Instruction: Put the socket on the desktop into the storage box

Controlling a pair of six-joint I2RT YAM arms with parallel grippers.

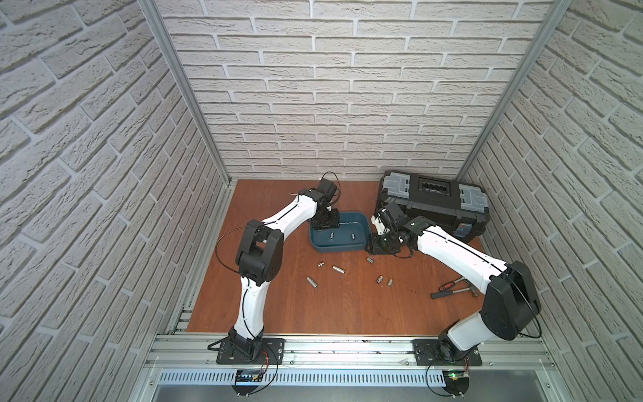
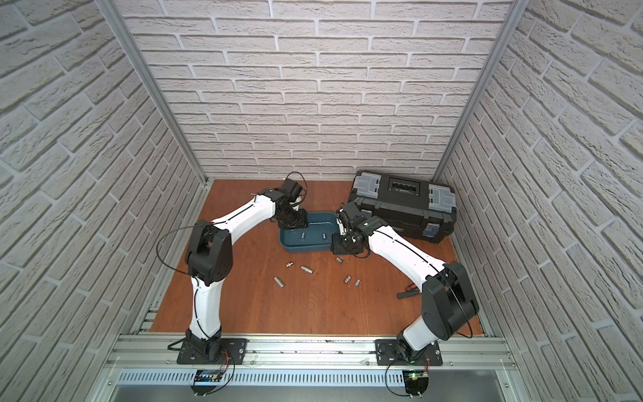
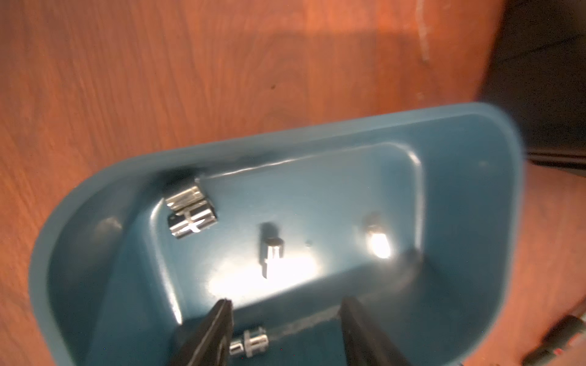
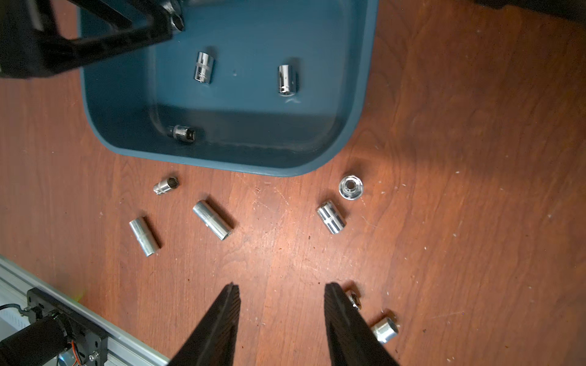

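Note:
The blue storage box holds several chrome sockets, seen in the left wrist view. My left gripper is over the box with its fingers apart and nothing seen between them. My right gripper hangs just right of the box, open and empty, above the tabletop. Several loose sockets lie on the wooden desktop in front of the box and to its right, some upright, most on their sides.
A large black toolbox stands at the back right. Tools with red and black handles lie at the right front. The front middle and the left of the table are mostly clear apart from sockets.

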